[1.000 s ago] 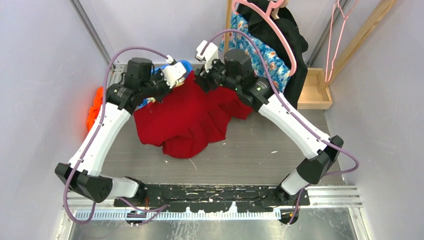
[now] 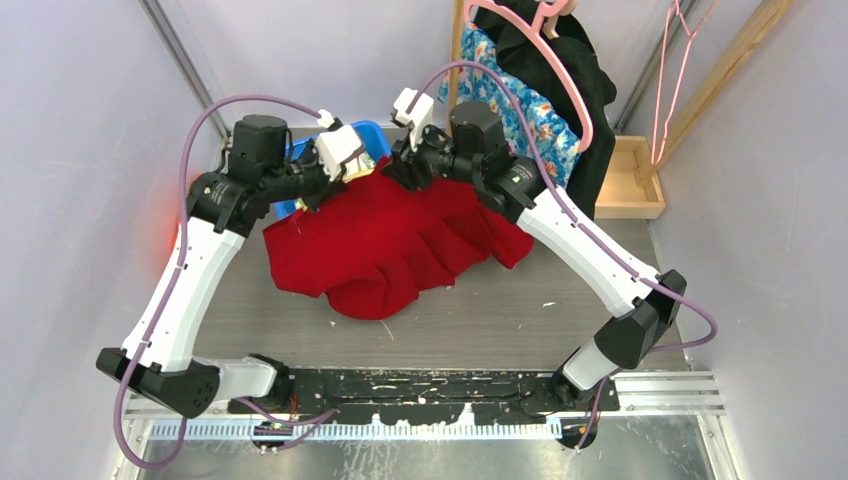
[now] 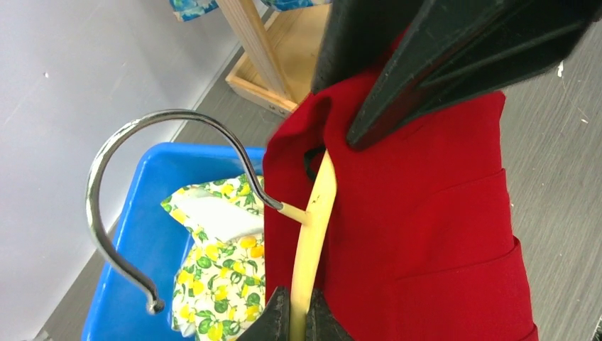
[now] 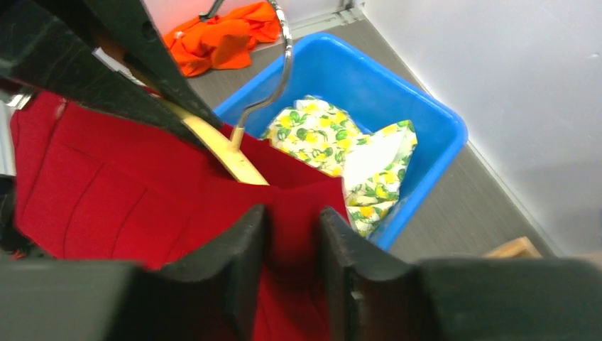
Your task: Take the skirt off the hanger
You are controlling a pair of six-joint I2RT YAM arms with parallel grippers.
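The red skirt point(image 2: 385, 250) hangs between my two grippers and spreads below them. In the left wrist view, my left gripper is shut on the pale wooden hanger point(image 3: 316, 206), whose metal hook point(image 3: 128, 131) sticks out to the left; the skirt still covers the hanger's far end. My right gripper is at the skirt's upper edge by that end, with red cloth between its blurred fingers; whether it is closed on the cloth is unclear.
A blue bin point(image 4: 426, 114) holding lemon-print cloth point(image 4: 376, 177) sits below the hanger. Hanging clothes point(image 2: 530, 110) and a wooden tray point(image 2: 630, 205) stand at the back right. Orange cloth point(image 4: 213, 42) lies at the left.
My left gripper has shifted slightly leftward in the top view, my right slightly downward. The skirt's lower right part has spread out to the right.
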